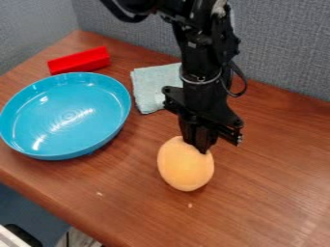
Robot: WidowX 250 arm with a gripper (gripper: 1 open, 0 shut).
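My black gripper point(202, 141) points down at the middle of the table, its fingertips at the top of a peach-coloured oval object point(186, 166). Whether the fingers are shut on it or only touching it cannot be made out. A blue round plate point(65, 108) lies to the left, clear of the gripper.
A red block point(77, 61) sits at the back left. A pale folded cloth point(151, 85) lies behind the gripper, partly hidden by the arm. The wooden table point(271, 183) is bare on the right. A grey padded wall stands behind.
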